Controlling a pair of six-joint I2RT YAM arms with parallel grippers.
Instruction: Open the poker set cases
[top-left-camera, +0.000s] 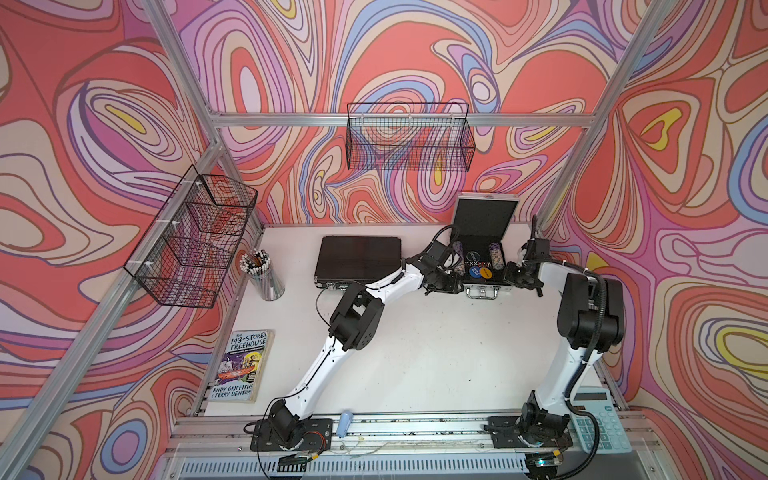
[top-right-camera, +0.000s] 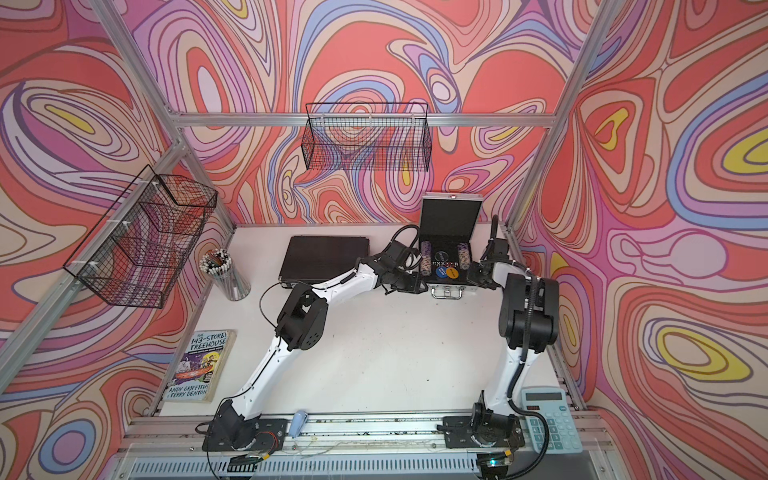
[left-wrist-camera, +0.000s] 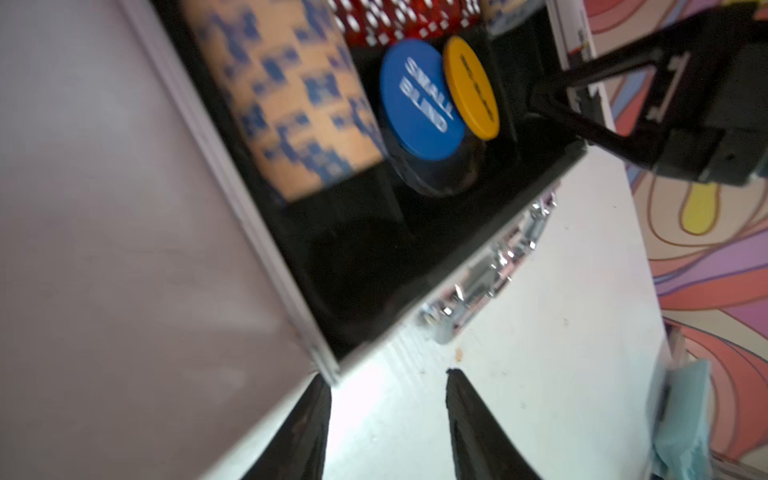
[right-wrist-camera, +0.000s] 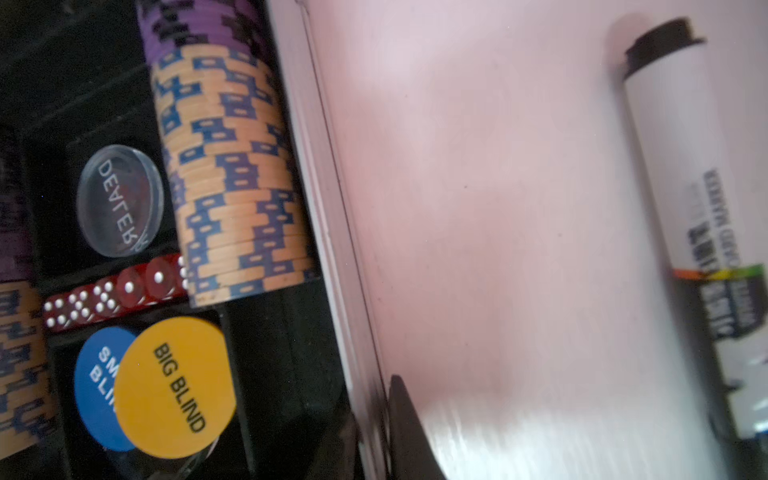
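Note:
One poker case (top-left-camera: 484, 279) stands at the back right, its lid (top-left-camera: 483, 216) raised, with chips, dice and blind buttons inside. A second case (top-left-camera: 358, 260), dark and with its lid down, lies to the left of it. My right gripper is shut on the open case's right side wall (right-wrist-camera: 340, 240). At that case's front left corner (left-wrist-camera: 328, 368), my left gripper has its fingers apart, with nothing between the tips; the corner lies just beyond them.
A marker (right-wrist-camera: 704, 208) lies to the right of the open case. On the left are a cup of markers (top-left-camera: 268, 281) and a book (top-left-camera: 241, 365). A wire basket (top-left-camera: 410, 144) hangs on the back wall. The table's front middle is clear.

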